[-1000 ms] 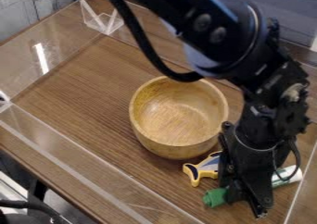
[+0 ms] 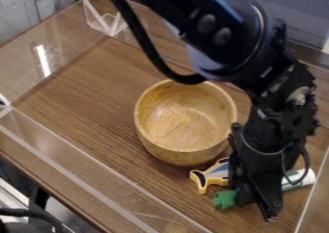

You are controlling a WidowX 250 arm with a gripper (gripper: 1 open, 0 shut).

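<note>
The black gripper (image 2: 253,193) hangs low at the right of the camera view, its fingers over a green-and-white object (image 2: 228,198) lying on the wooden table. Whether the fingers hold it is hard to tell. A blue and yellow fish-shaped toy (image 2: 205,179) lies just left of the fingers. A wooden bowl (image 2: 184,121) sits behind, to the upper left.
The table (image 2: 80,112) is clear to the left of the bowl. Clear plastic sits at the back left, and the table's edge runs along the lower left.
The gripper has shifted very slightly, and the green object's near end looks marginally moved. The bowl is unchanged.
</note>
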